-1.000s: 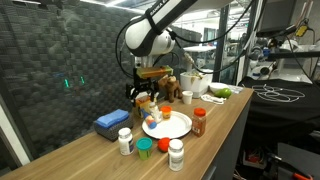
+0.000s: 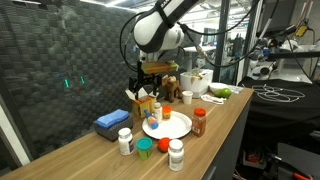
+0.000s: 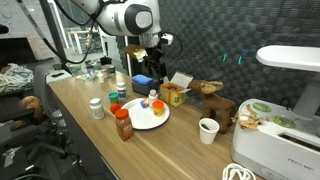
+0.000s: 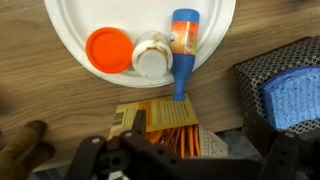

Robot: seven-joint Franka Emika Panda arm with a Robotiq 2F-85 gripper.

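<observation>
My gripper is open, its dark fingers spread wide with nothing held between them. Below it in the wrist view, an open cardboard box (image 4: 158, 108) shows thin orange sticks inside. In exterior view 1, that box (image 2: 145, 106) stands against the back of the table, with the gripper (image 2: 142, 82) just above it. A white plate (image 4: 97, 58) beside the box carries an orange-lidded container (image 4: 109, 50), a white-capped jar (image 4: 152, 56) and a blue-tipped bottle (image 4: 184, 45).
A blue item sits in a dark basket (image 2: 112, 123) left of the box. Several jars, including a red-brown one (image 2: 199, 122) and a green-lidded one (image 2: 144, 147), stand nearer the front. A brown toy animal (image 3: 213, 100) and white mug (image 3: 208, 130) occupy the other side.
My gripper has risen from around the box to just above it, so more of the box and its flap now shows. The plate and jars look unmoved.
</observation>
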